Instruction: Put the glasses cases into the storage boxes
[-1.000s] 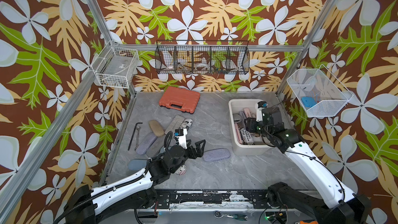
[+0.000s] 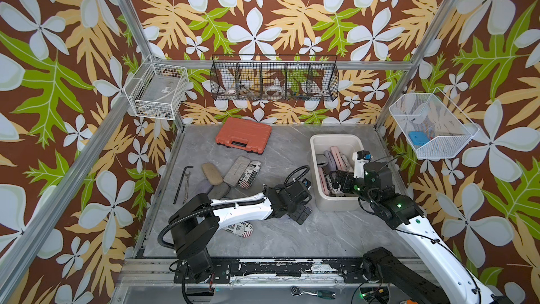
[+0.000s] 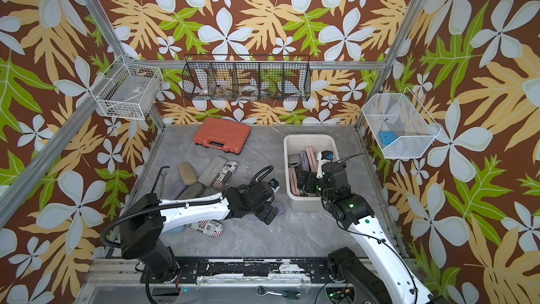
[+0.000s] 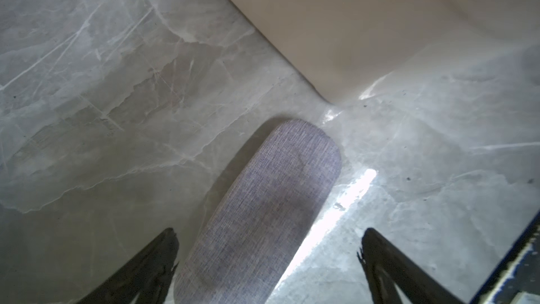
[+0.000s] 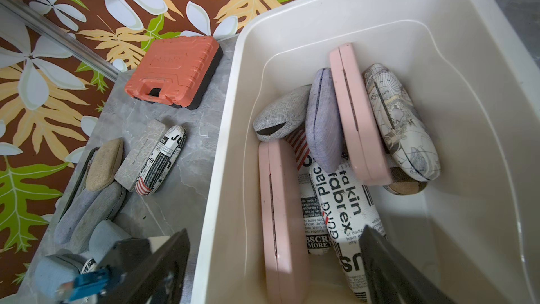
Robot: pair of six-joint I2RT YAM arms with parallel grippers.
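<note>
My left gripper (image 2: 298,208) hangs open over a lavender glasses case (image 4: 258,214) lying on the table just outside the white storage box (image 4: 393,28), with the case between its spread fingers. My right gripper (image 2: 344,183) is open above the box (image 2: 315,160), nothing held. Inside are pink cases (image 5: 360,118), a lavender one (image 5: 325,118), grey, shell-print and newspaper-print cases (image 5: 348,219). More cases lie left on the table: tan (image 5: 104,163), light grey (image 5: 140,152), newspaper-print (image 5: 160,160), blue and darker grey ones.
A red tool case (image 2: 242,135) sits at the back. Metal tools lie at the left edge. Wire baskets hang on the back wall (image 2: 272,78), left (image 2: 158,90) and right (image 2: 433,118). The table is clear right-front of the box.
My left arm has swung right and turned down over the lavender case beside the box. My right arm has shifted slightly toward the front, still over the box.
</note>
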